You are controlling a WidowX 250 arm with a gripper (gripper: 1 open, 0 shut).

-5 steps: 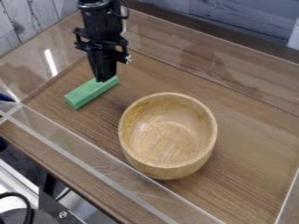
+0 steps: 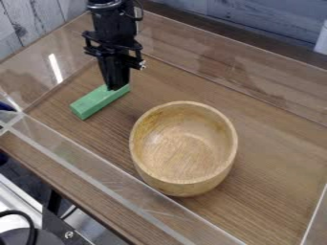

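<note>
My black gripper (image 2: pixel 118 75) hangs at the upper left, pointing down over the table, with its fingertips shut and nothing visible between them. Below and a little left of it lies a flat green rectangular block (image 2: pixel 99 101), set diagonally on the wooden surface. A round, tan, empty bowl (image 2: pixel 182 148) stands right of centre, apart from the block and the gripper.
The wooden table (image 2: pixel 262 96) is clear at the right and behind the bowl. A clear plastic edge runs along the front left, with black cables at the lower left corner outside it.
The gripper has shifted very slightly since about a second ago. The block and the bowl have stayed where they were.
</note>
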